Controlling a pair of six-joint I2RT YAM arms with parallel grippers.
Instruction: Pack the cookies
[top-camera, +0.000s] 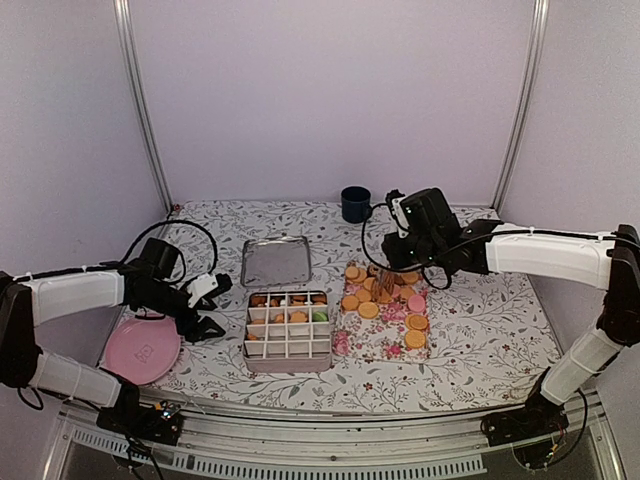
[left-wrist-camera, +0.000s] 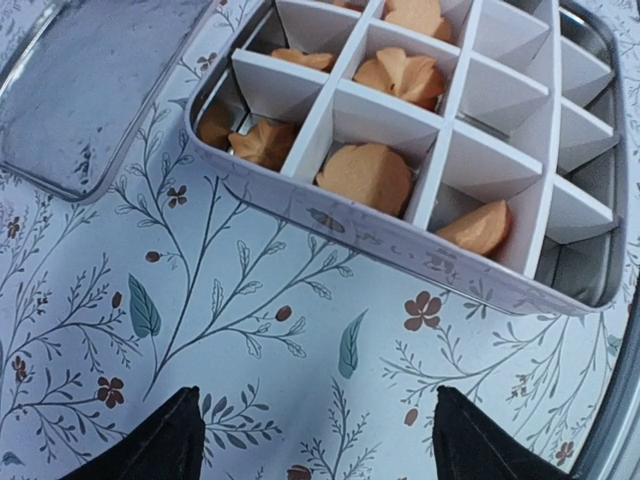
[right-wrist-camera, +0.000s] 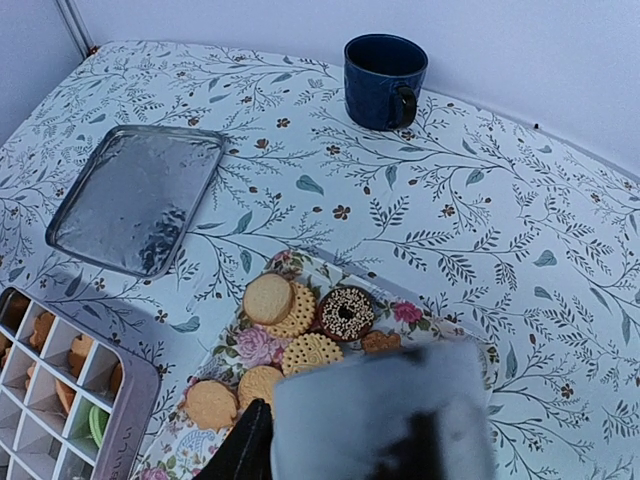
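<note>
The cookie box (top-camera: 288, 364), a pale divided container, stands mid-table with cookies in several compartments; the left wrist view shows an orange-brown cookie (left-wrist-camera: 367, 178) in one. My left gripper is open to the left of it, bare table between its fingers. To the box's right lies a floral sheet (top-camera: 368, 352) with loose cookies, among them a seeded ring cookie (right-wrist-camera: 346, 313). Above this sheet my right gripper is shut on a pale, blurred thing (right-wrist-camera: 375, 400). I cannot tell what that is; it hides some cookies and part of the fingers.
An empty metal tray (top-camera: 277, 263) lies behind the box. A dark blue mug (top-camera: 355, 205) stands at the back wall. At the front left is a pink plate (top-camera: 142, 352), close to the left arm. Free tabletop lies right of the cookie sheet.
</note>
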